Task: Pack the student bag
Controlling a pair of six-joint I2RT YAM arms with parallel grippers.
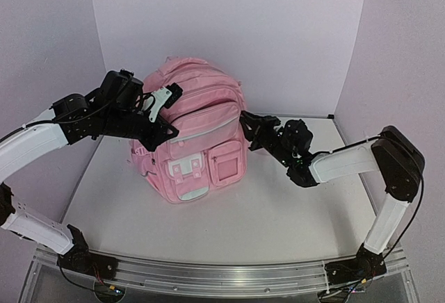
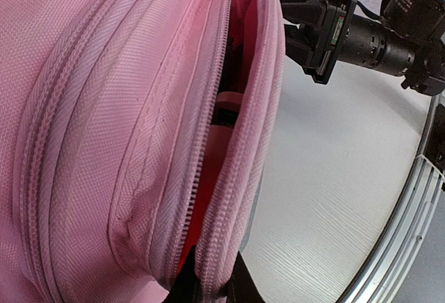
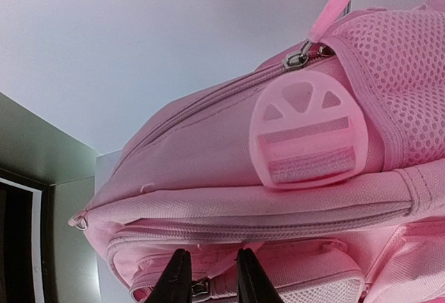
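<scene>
The pink backpack (image 1: 208, 119) stands upright but leaning on the table, its front pockets facing forward. My left gripper is shut on the padded edge of an unzipped pocket (image 2: 233, 199); through the gap a dark and red inside shows in the left wrist view. At the backpack's right side, my right gripper is open, its fingers (image 3: 177, 275) apart. A pink zipper pull (image 3: 226, 263) with a dark metal slider (image 3: 200, 289) lies between or just behind those fingers; the depth is hard to judge.
A pink plastic buckle (image 3: 309, 129) and another zipper pull (image 3: 330, 14) sit on the bag's side above the right fingers. Bare white table (image 1: 278, 219) lies in front and to the right. Walls close in both sides; a metal rail (image 1: 222, 272) runs along the front.
</scene>
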